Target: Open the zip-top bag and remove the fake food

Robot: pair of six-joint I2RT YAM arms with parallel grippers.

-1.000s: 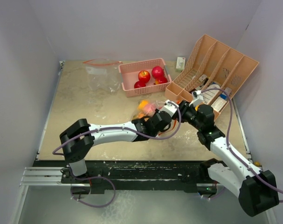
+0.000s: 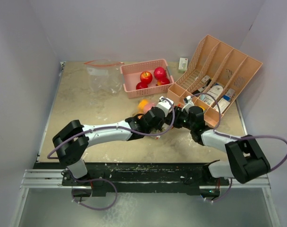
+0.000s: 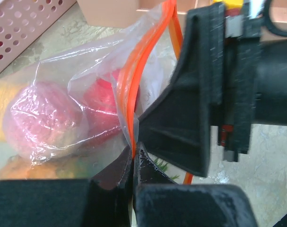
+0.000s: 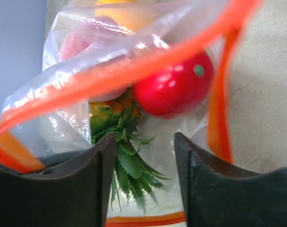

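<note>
The clear zip bag (image 3: 44,71) holds fake food: a red tomato (image 4: 174,85), a pineapple (image 4: 110,113), a pink ball (image 3: 44,116) and something yellow. My left gripper is shut at the bag's orange zip edge (image 3: 134,80); whether plastic is between its fingers is hard to tell. My right gripper is part open at the bag's mouth, its fingers apart over the pineapple's leaves, holding nothing visible. In the left wrist view its dark body stands beside the zip edge.
A pink basket (image 2: 133,68) with red fruit stands behind. A tan divided organiser (image 2: 249,66) is at the back right. An empty bag (image 2: 104,75) lies at the back left; the front left table is fairly clear.
My right arm has swung in leftward and sits closer to the left gripper and bag. My left gripper has moved a little left and back since about a second ago.
</note>
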